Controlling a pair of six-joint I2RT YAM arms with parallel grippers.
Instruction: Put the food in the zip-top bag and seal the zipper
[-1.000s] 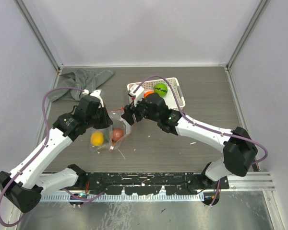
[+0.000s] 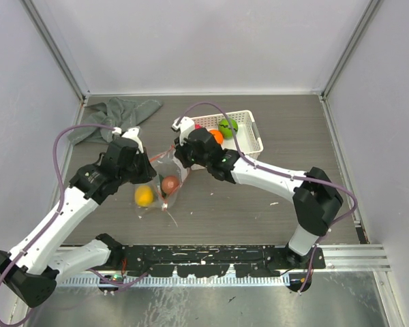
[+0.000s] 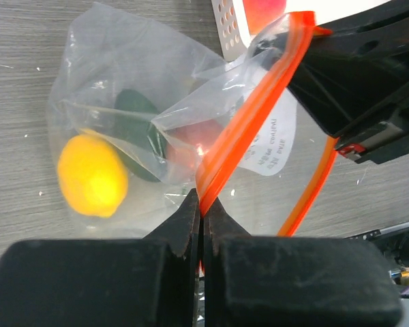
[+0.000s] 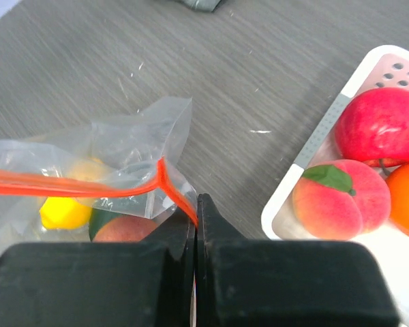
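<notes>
The clear zip top bag point(image 2: 161, 169) with its orange zipper edge lies between my two arms, its mouth spread open. Inside are a yellow lemon-like fruit point(image 3: 92, 175), a dark green item point(image 3: 138, 129) and a reddish round fruit point(image 2: 170, 184), seen through the plastic. My left gripper is shut on the orange zipper strip point(image 3: 259, 102), which runs down between its fingers. Across the opening, my right gripper is shut on another stretch of that rim, near where the orange strip point(image 4: 133, 190) bends. The fingertips are small and partly hidden in the top view.
A white perforated basket point(image 2: 251, 145) stands behind the right gripper, holding a peach point(image 4: 337, 201), a red fruit point(image 4: 382, 126), an orange point(image 4: 407, 197) and a green striped fruit point(image 2: 228, 127). A grey cloth point(image 2: 114, 116) lies at the back left. The table's right side is clear.
The right arm swung leftward, its elbow moving in. The bag and its fruit have since shifted slightly right, with the reddish fruit a little farther back. The left arm moved only slightly.
</notes>
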